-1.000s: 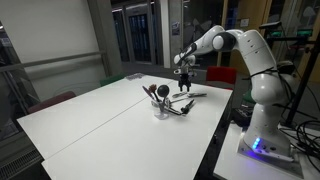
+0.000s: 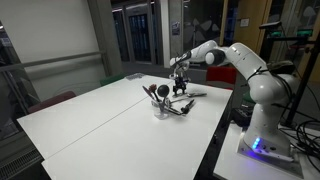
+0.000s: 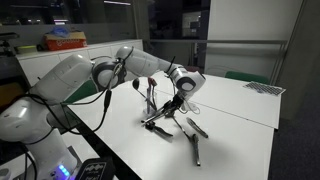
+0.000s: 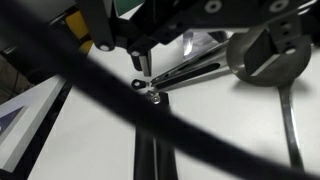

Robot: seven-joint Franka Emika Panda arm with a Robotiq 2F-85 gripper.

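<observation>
My gripper (image 2: 180, 86) is low over the far part of the white table, pointing down among loose utensils. In the wrist view its dark fingers stand apart at the top of the picture, with no object clearly held between them. Below them lies a black-handled utensil (image 4: 154, 140), and a long dark tong-like piece (image 4: 190, 72) slants to the right. A metal ladle (image 4: 290, 68) lies under the right side of the gripper. A dark cable crosses the wrist view and hides part of these things.
A holder (image 2: 159, 110) full of upright and leaning utensils stands near the arm. Several dark utensils lie loose on the table, including one (image 3: 196, 150) near the front in exterior view 2. The long left part of the white table (image 2: 90, 125) is clear.
In exterior view 1 the arm and gripper have shifted a little to the left over the far utensils. The holder and its utensils look unmoved.
</observation>
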